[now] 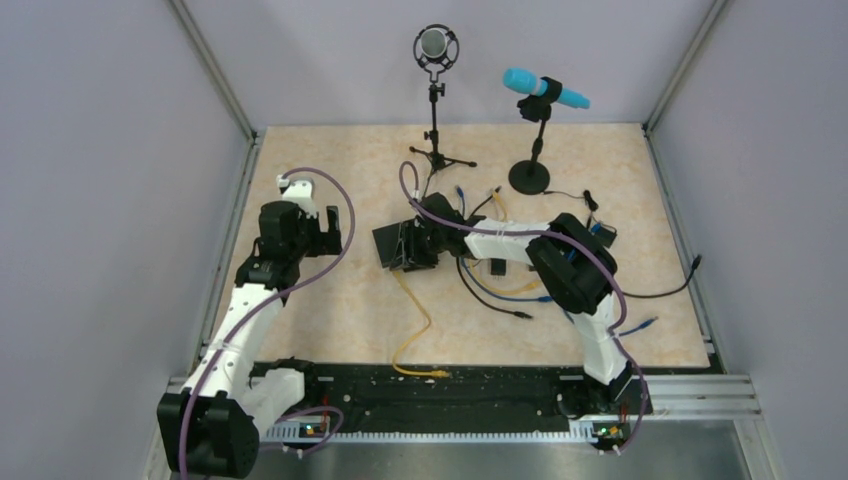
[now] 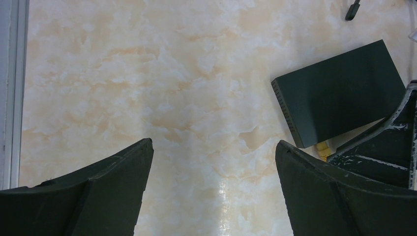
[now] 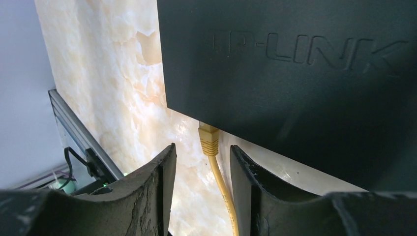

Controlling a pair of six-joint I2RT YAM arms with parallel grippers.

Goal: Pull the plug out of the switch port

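Observation:
The black TP-Link switch [image 1: 388,240] lies mid-table, partly under my right arm. A yellow cable's plug [image 3: 209,140] sits in a port on its near edge, the cable [image 1: 418,310] running toward the table's front. My right gripper is low at that edge, part open, its fingertips either side of the plug and apart from it. My left gripper [image 1: 333,230] hangs open over bare table left of the switch [image 2: 334,93], nothing between its fingers.
Loose blue, black and yellow cables and a small black adapter [image 1: 498,267] lie to the right. Two microphone stands [image 1: 529,175] stand at the back. The left of the table is clear.

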